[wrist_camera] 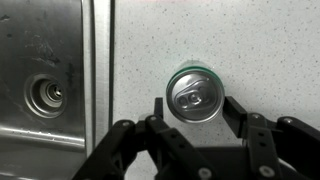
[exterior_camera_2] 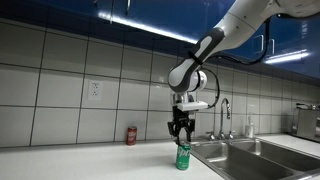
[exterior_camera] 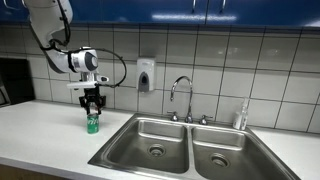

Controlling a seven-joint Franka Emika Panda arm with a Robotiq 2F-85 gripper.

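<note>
A green soda can [exterior_camera: 92, 124] stands upright on the white counter, left of the sink. My gripper [exterior_camera: 92, 111] points straight down over it, shut on its upper end. From above, in the wrist view, the silver lid and pull tab of the can [wrist_camera: 194, 95] show between the two fingers, one on each side. The can [exterior_camera_2: 183, 157] is upright in exterior view 2 too, its base at or very near the counter top. How firmly the fingers press is not visible.
A double steel sink [exterior_camera: 187, 151] with a faucet [exterior_camera: 181, 92] lies to the right. Behind the can, a red can [exterior_camera_2: 132, 135] stands near the tiled wall. A soap bottle [exterior_camera: 241, 118] is beyond the sink. The left counter is mostly clear.
</note>
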